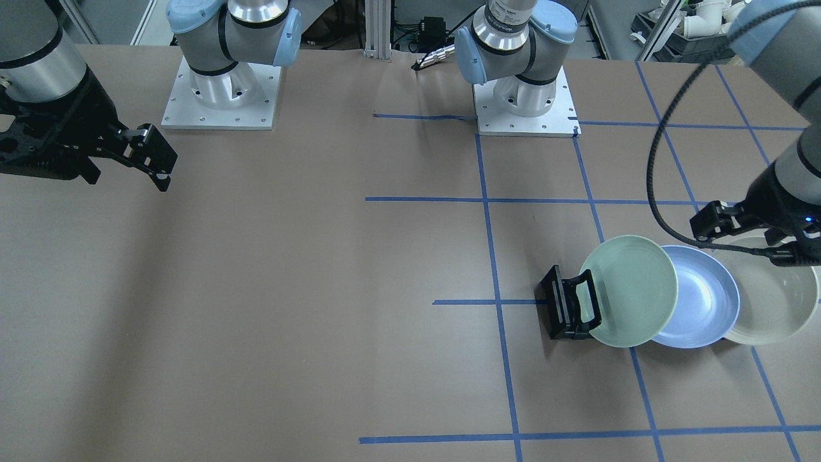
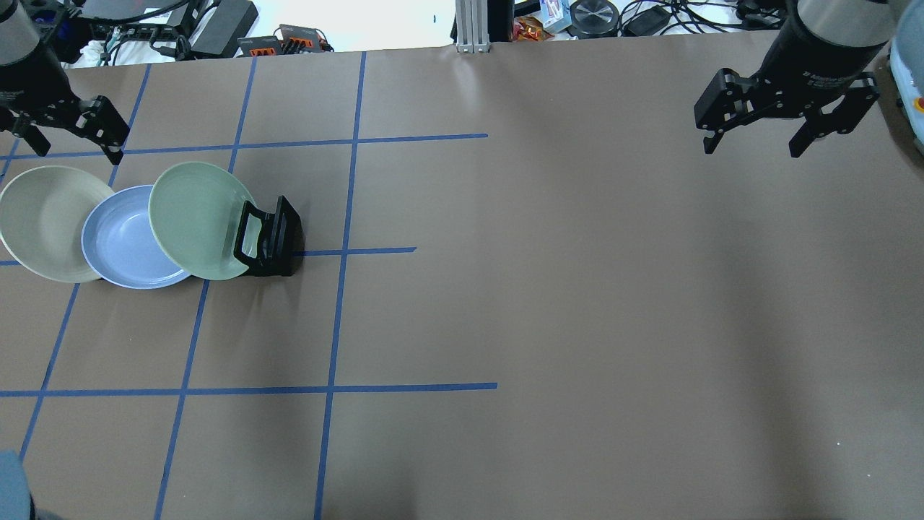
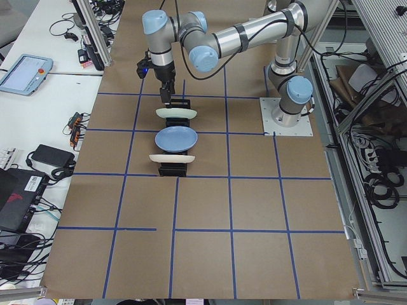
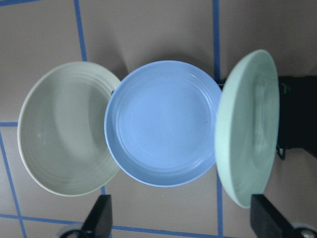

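Three plates stand on edge in a black rack (image 1: pixel 562 304): a pale green plate (image 1: pixel 631 289), a blue plate (image 1: pixel 693 296) and an off-white plate (image 1: pixel 773 296). In the top view they form a row at the left, the green plate (image 2: pixel 195 221) at the rack's visible end. My gripper (image 2: pixel 69 130) is above and behind the off-white end of the row, open, with nothing seen between its fingers. The wrist view looks down on all three plates, with the blue plate (image 4: pixel 159 124) in the middle.
A second arm's gripper (image 2: pixel 753 117) hangs at the top right of the top view. Two more arm bases stand along the back in the front view. The middle and right of the table (image 2: pixel 606 303) are bare.
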